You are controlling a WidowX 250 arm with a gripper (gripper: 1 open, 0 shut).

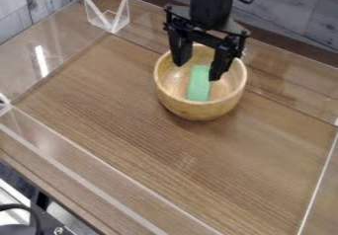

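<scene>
A tan round bowl point(183, 100) sits toward the upper middle of the wooden table, holding a pale green block point(200, 83). My black gripper point(203, 51) hangs over the back part of the bowl, open, its two fingers spread to either side above the block, which lies slightly in front of it.
The wooden table point(158, 170) is clear in front and to both sides. Clear plastic pieces stand at the back left and left edge. A black cable lies at the lower left corner, and a dark grey surface lies beyond the back edge.
</scene>
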